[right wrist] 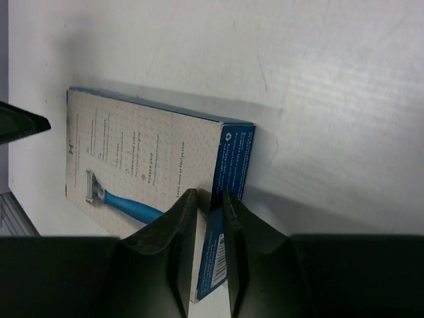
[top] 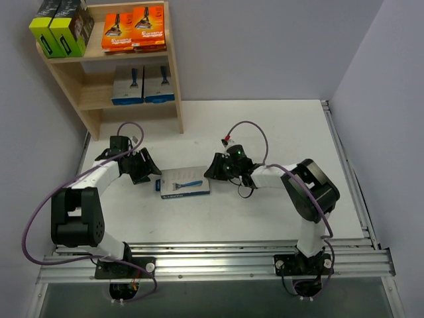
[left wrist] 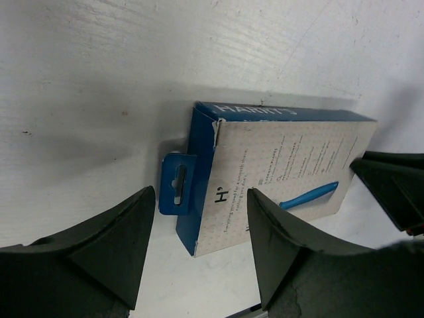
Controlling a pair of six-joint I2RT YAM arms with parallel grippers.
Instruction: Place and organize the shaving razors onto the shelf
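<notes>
A flat razor box (top: 180, 179), cream on top with blue sides and a blue razor pictured on it, lies on the table between both grippers. My left gripper is open over its hang-tab end, nothing held, with the blue tab (left wrist: 176, 184) between the fingers in view. At the other end my right gripper has its fingertips close together against the box's edge; whether they grip it cannot be made out. Two similar razor boxes (top: 128, 89) (top: 158, 85) stand side by side on the middle level of the wooden shelf (top: 98, 93).
Orange boxes (top: 132, 30) and green-black boxes (top: 63, 30) fill the top level. The shelf's right side panel (top: 175, 73) stands beside the blue boxes. Open white table (top: 278, 132) lies to the right and at the back.
</notes>
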